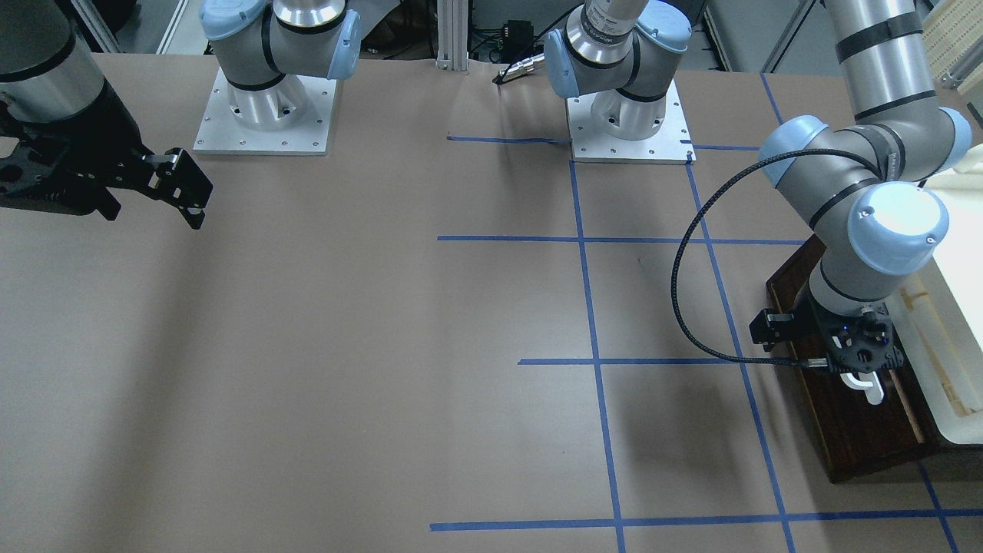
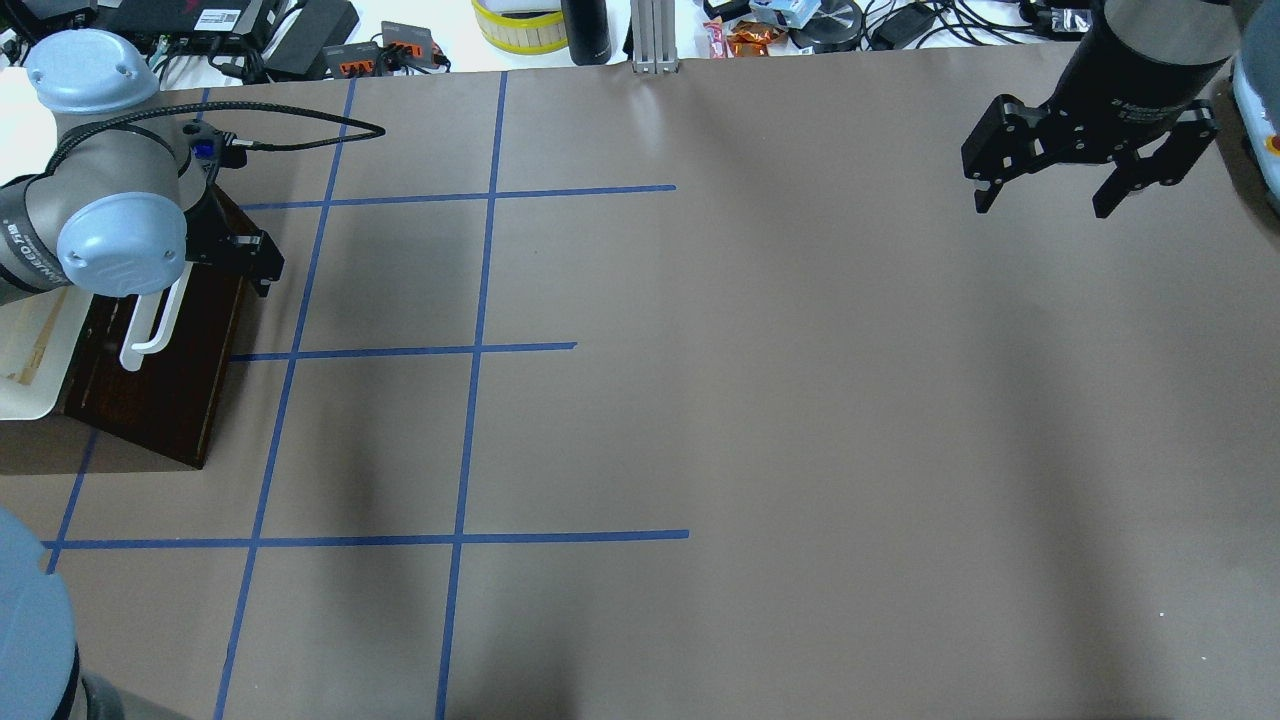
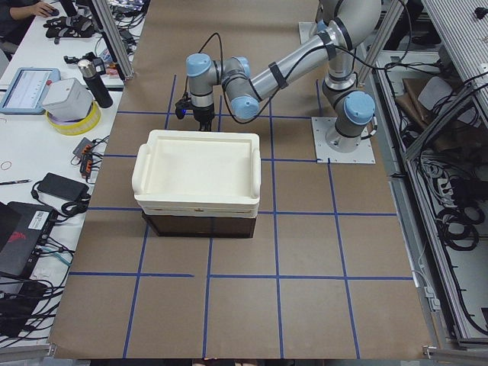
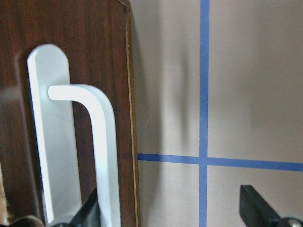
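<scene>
A dark wooden box (image 1: pixel 848 433) with a white tray on top stands on the taped floor. On its front a white handle (image 4: pixel 106 156) is mounted, upright in the wrist view. My gripper (image 2: pixel 246 258) is over that face at the handle. In the wrist view one finger (image 4: pixel 90 213) is partly behind the handle bar, and the other finger (image 4: pixel 255 208) is out over the floor to the right, so the fingers stand apart, with the bar not pinched between them.
Another black gripper (image 2: pixel 1080 144) hangs across the surface. Further arms on white mounting plates (image 1: pixel 267 138) stand at the back. The middle of the taped surface (image 2: pixel 660 420) is clear.
</scene>
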